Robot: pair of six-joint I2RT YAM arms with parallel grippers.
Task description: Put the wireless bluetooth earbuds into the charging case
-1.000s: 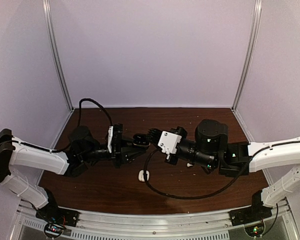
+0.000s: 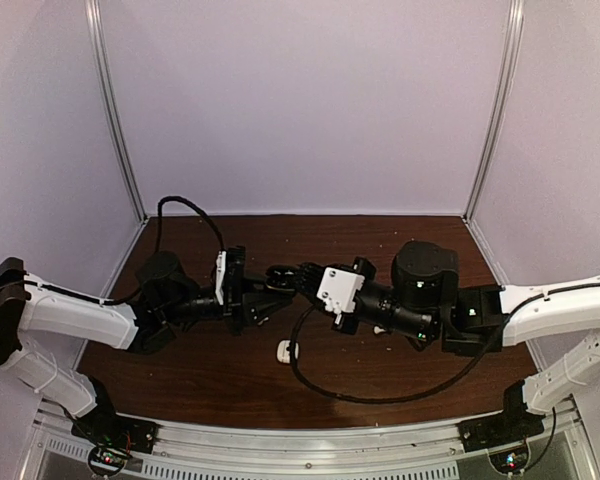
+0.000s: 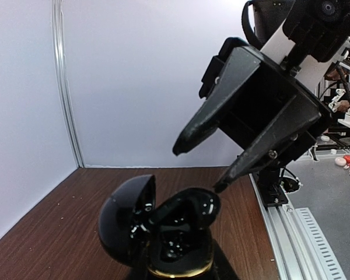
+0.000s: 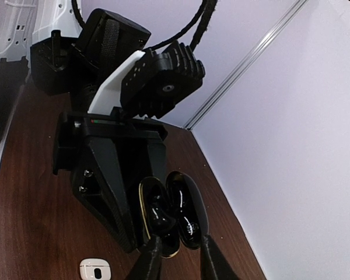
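My left gripper (image 2: 270, 303) is shut on the black charging case (image 2: 281, 277), holding it raised above the table with its lid open. In the left wrist view the rounded lid (image 3: 121, 224) is at the left, and a glossy black earbud (image 3: 201, 204) stands up out of the gold-edged base. From the upper right comes my right gripper, its fingers parted; one fingertip is close beside the earbud, and I cannot tell whether they touch. In the right wrist view the earbud (image 4: 160, 218) and case lie just beyond the right gripper's (image 4: 179, 256) empty fingers.
A small white case-like object (image 2: 286, 352) lies on the brown table below the grippers, partly crossed by the right arm's cable (image 2: 380, 400). Another small white thing (image 2: 379, 330) is mostly hidden under the right arm. Walls stand behind and at both sides; the back of the table is clear.
My right gripper has shifted slightly, its tips now a little nearer the case in the top view. The left arm and the case look unmoved.
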